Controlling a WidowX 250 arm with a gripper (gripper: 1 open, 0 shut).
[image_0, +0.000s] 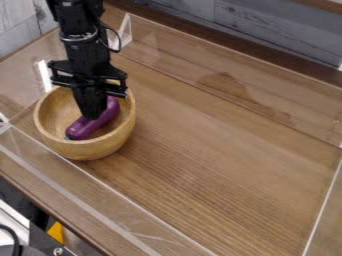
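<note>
A wooden bowl (100, 146) sits at the left of the table, holding a purple elongated object (94, 122) that lies tilted inside it. My black gripper (88, 92) is over the bowl at the upper end of the purple object, its fingers pointing down; whether they grip it is hard to tell.
The wooden table (241, 160) is clear to the right and front. A grey raised wall runs along the back right. Cables and a small yellow item (55, 231) lie past the left edge at the bottom.
</note>
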